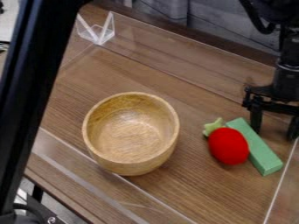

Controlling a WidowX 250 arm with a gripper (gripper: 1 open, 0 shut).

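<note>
A black gripper (274,117) is at the right edge, pointing down at the table just behind the upper end of a green bar (264,156); its fingers look apart, with nothing visible between them. A red tomato-like object (230,148) with a pale green top lies against the bar's left side. A round wooden bowl (129,140) stands left of them.
A clear plastic stand (96,29) is at the back left of the wooden table (163,66). The middle and back of the table are otherwise clear. A dark vertical shape covers the left edge of the view.
</note>
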